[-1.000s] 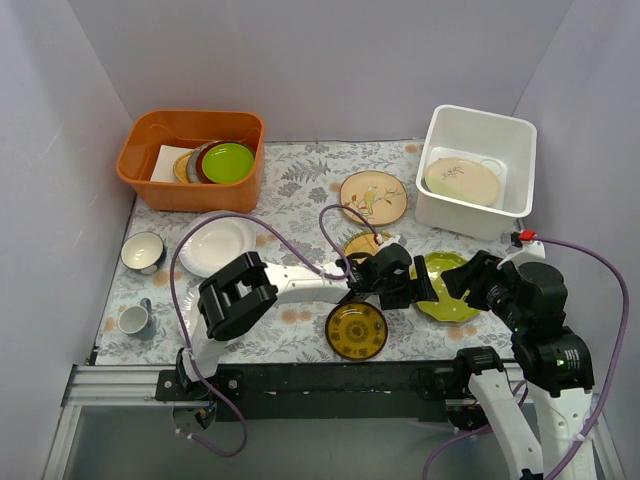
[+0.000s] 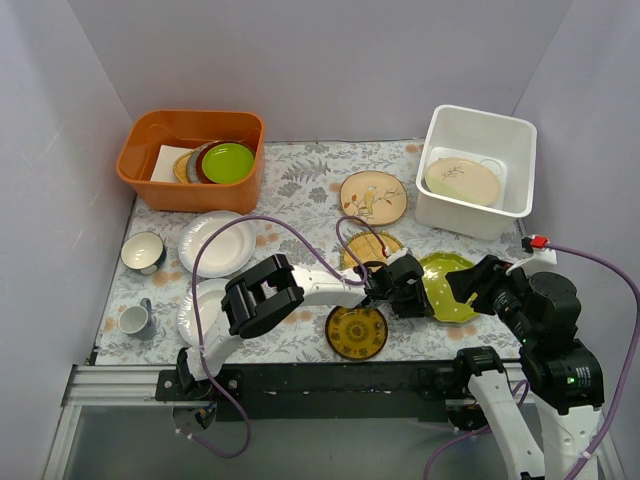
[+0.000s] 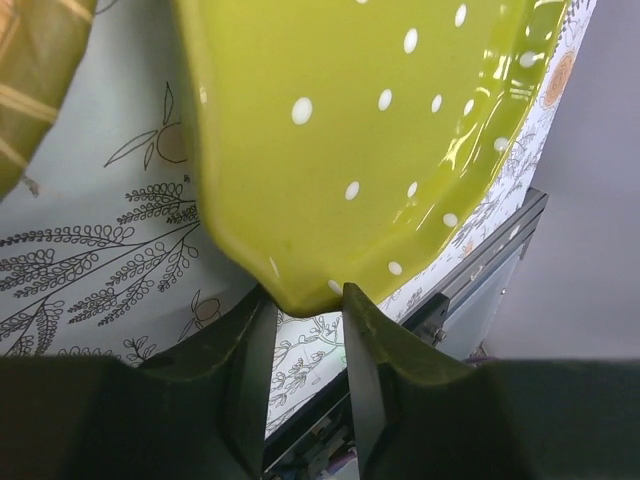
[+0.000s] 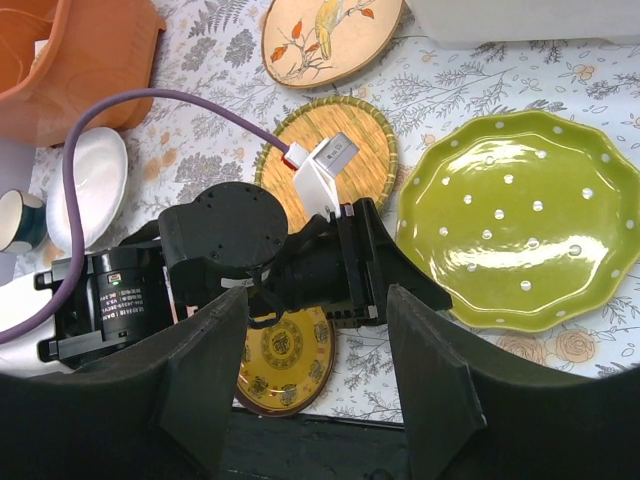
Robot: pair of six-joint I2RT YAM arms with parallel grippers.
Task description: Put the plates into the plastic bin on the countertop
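Observation:
A yellow-green polka-dot plate (image 2: 450, 285) lies right of centre on the counter. My left gripper is at its left rim, fingers close together on either side of the rim, which appears slightly raised; whether they grip it is unclear. My right gripper hovers at the right, fingers apart and empty. A bird-painted plate (image 2: 373, 197), a woven-pattern plate (image 4: 370, 150) and a dark-rimmed yellow plate (image 2: 356, 333) lie nearby. The white bin (image 2: 430, 210) at back right holds a pale plate (image 2: 462, 180).
An orange bin (image 2: 150, 180) with plates stands back left. White plates (image 2: 217, 245), a cup (image 2: 143, 253) and a mug (image 2: 136, 320) sit on the left. Walls enclose the back and sides.
Since a second ago my left gripper has shifted slightly rightward and its fingers look closer at the green plate. My right arm has moved slightly right and down in the top view.

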